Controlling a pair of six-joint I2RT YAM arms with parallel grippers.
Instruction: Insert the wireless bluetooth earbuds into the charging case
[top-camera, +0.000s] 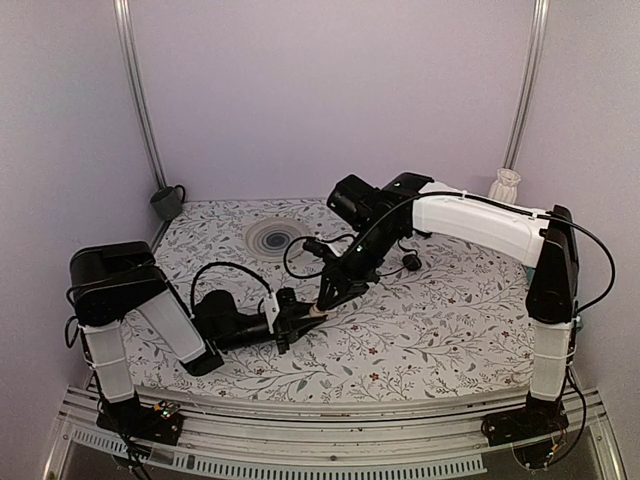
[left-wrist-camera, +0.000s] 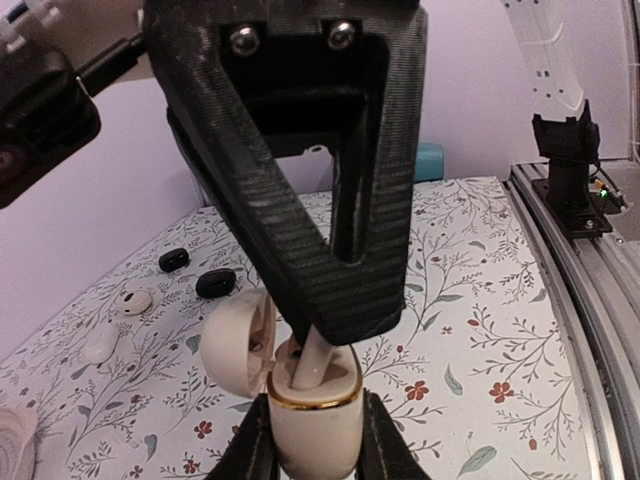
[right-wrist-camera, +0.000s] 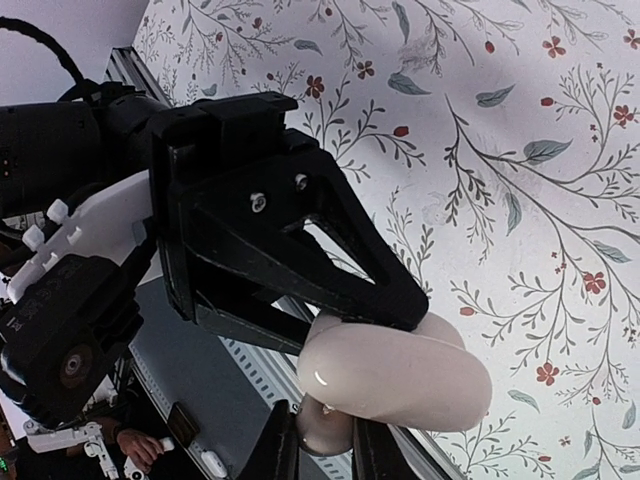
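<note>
My left gripper is shut on the pinkish-white charging case (left-wrist-camera: 318, 425), held above the table with its gold-rimmed opening upward. The case's rounded lid (left-wrist-camera: 238, 345) stands open to the left. From above, the black fingers (left-wrist-camera: 355, 320) of my right gripper reach over the opening. Beneath them a pale earbud stem (left-wrist-camera: 316, 356) slants into the case; how deep it sits is hidden. In the right wrist view a pale rounded piece, apparently the earbud (right-wrist-camera: 325, 428), shows between the shut right gripper's fingers, close against the case (right-wrist-camera: 400, 375). Both grippers meet left of centre in the top view.
Two black oval objects (left-wrist-camera: 215, 283) and pale round items (left-wrist-camera: 133, 300) lie on the table behind. A ringed round plate (top-camera: 277, 239) and a grey mug (top-camera: 168, 203) sit at the back left, a white vase (top-camera: 505, 186) at the back right. Front-right table is clear.
</note>
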